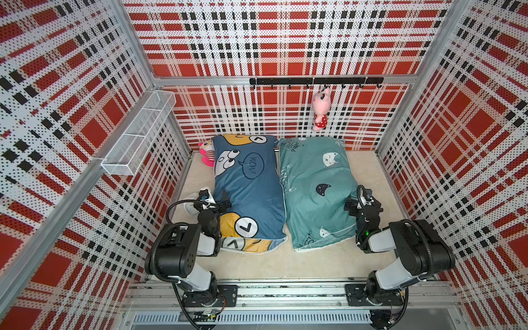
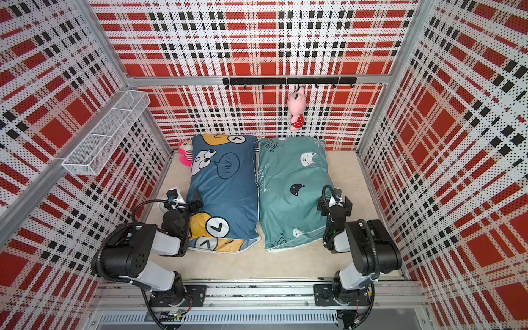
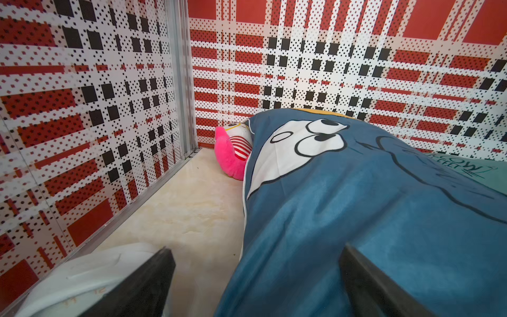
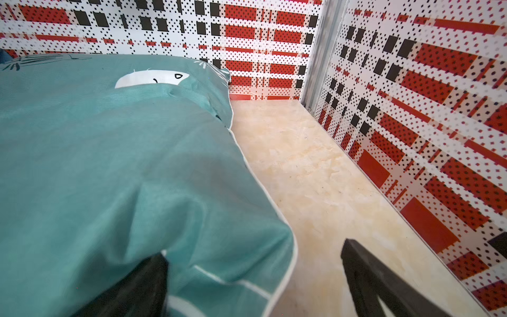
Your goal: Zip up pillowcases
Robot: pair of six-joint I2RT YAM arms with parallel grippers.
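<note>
Two pillows lie side by side on the beige table: a blue one [image 1: 250, 187] with cartoon faces and yellow prints, and a teal one [image 1: 313, 206] with cat prints. My left gripper is open at the blue pillow's left side, its fingers over the cloth and the table edge beside it. My right gripper is open at the teal pillow's right side, its white-piped edge between the fingers but not gripped. No zipper is clearly visible.
A pink plush [image 1: 206, 154] lies at the back left; another [image 1: 320, 107] hangs from a hook rail [image 1: 316, 80]. A white item [image 3: 89, 274] lies beside my left gripper. A wire basket [image 1: 132, 143] is on the left wall. Bare table [image 4: 317, 158] shows right of the teal pillow.
</note>
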